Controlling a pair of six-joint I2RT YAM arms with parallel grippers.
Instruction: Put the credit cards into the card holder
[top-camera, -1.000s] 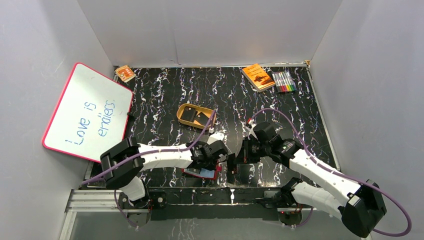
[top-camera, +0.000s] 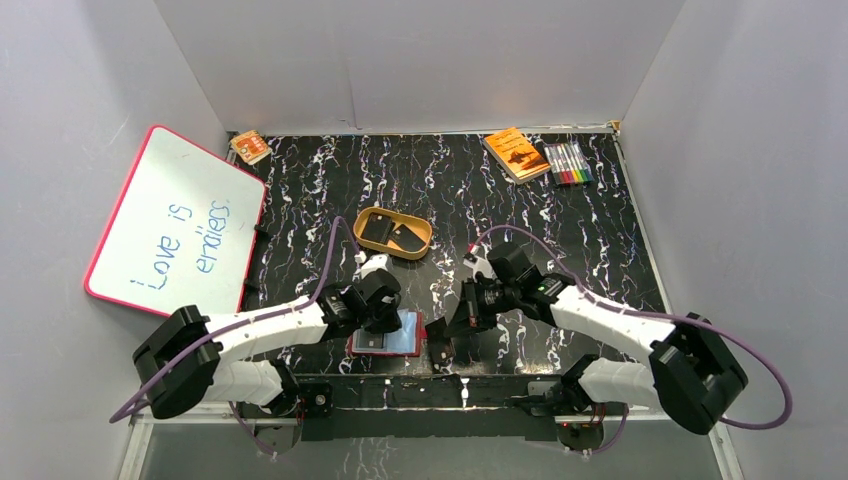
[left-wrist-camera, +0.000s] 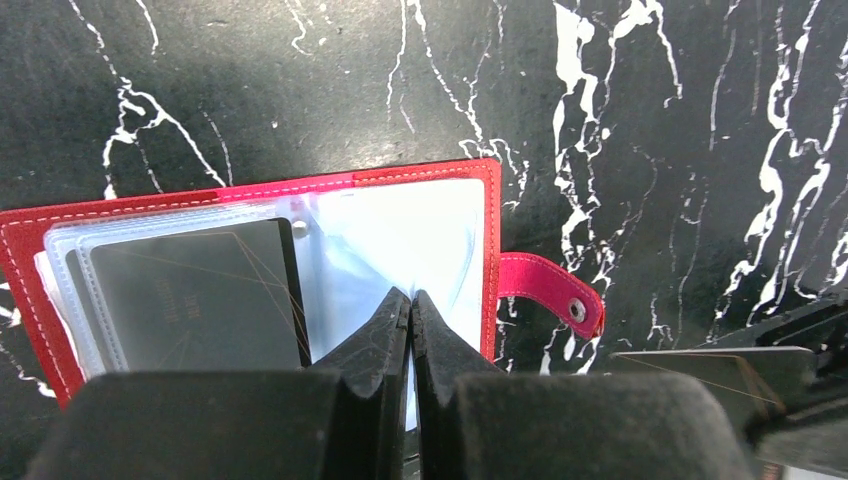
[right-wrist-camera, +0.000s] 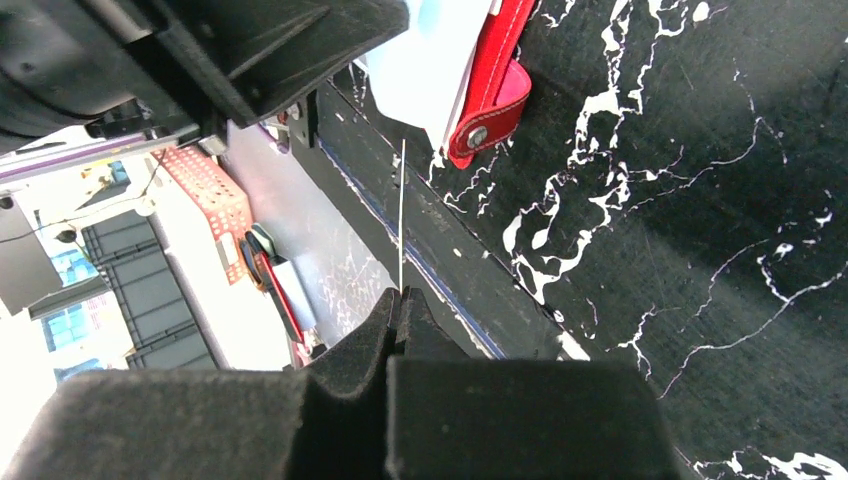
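The red card holder (left-wrist-camera: 495, 260) lies open, its clear sleeves facing up. A dark card (left-wrist-camera: 190, 300) sits in its left sleeve; the right sleeve (left-wrist-camera: 430, 230) shows no card. My left gripper is shut with its tips at that right sleeve; whether they pinch the film is unclear. Just right of the holder, my right gripper is shut on a thin black card (right-wrist-camera: 402, 210), seen edge-on there and as a dark card (top-camera: 438, 343) from the top. Further dark cards (top-camera: 377, 228) lie in the tan tray (top-camera: 431, 238).
A whiteboard (top-camera: 180, 225) leans at the left. Orange books (top-camera: 517, 154) and markers (top-camera: 568, 164) lie along the back. The holder's red snap strap (left-wrist-camera: 548, 285) sticks out toward the right gripper. The table's middle back is otherwise clear.
Both grippers have moved left in the top view, the left one further, now over the holder. The black card has moved left with my right gripper, close to the holder's right side.
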